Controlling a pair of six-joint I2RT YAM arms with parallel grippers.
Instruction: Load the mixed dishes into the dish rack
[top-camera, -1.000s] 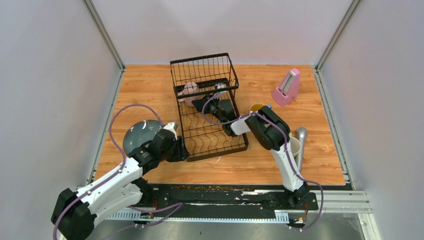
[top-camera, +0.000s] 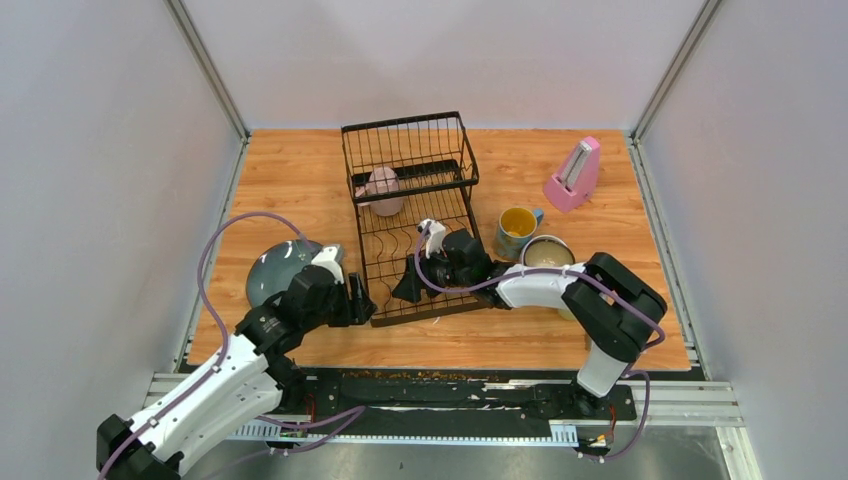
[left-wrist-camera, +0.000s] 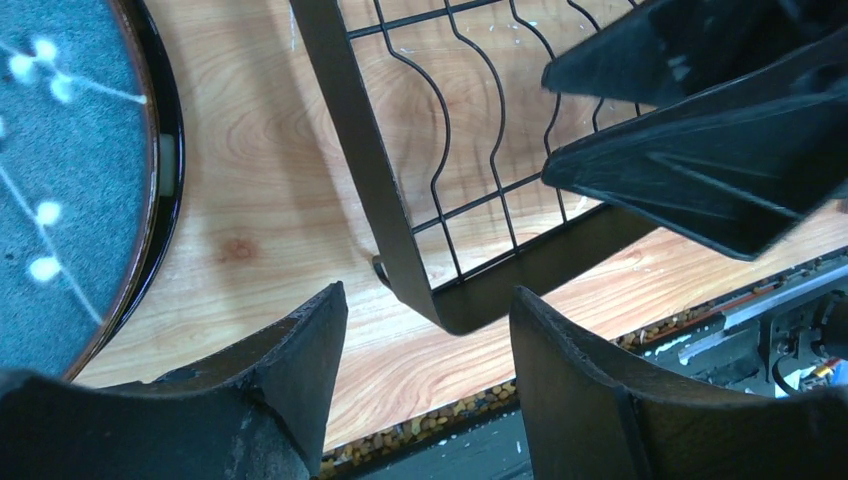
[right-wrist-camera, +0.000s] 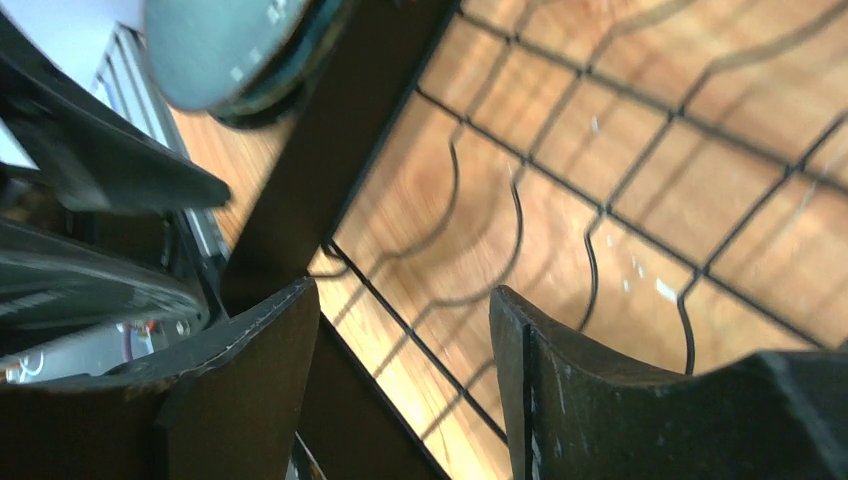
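A black wire dish rack (top-camera: 410, 123) stands mid-table, a pink mug (top-camera: 385, 190) inside near its back. My left gripper is open over the rack's front-left corner, nothing between its fingers, beside a round grey-blue dish (top-camera: 272, 271). My right gripper is open inside the rack's lower tier over bare wires, empty, close to my left gripper. Right of the rack stand a yellow-lined mug (top-camera: 518, 224) and a cream-coloured cup or bowl (top-camera: 547, 254), partly hidden by the right arm.
A pink stand with a metal piece (top-camera: 573, 177) sits at the back right. Table space is clear at back left and along the front edge.
My right gripper has moved from the rack's back, by the pink mug, toward its front, uncovering the mugs on the right. The left arm has shifted slightly.
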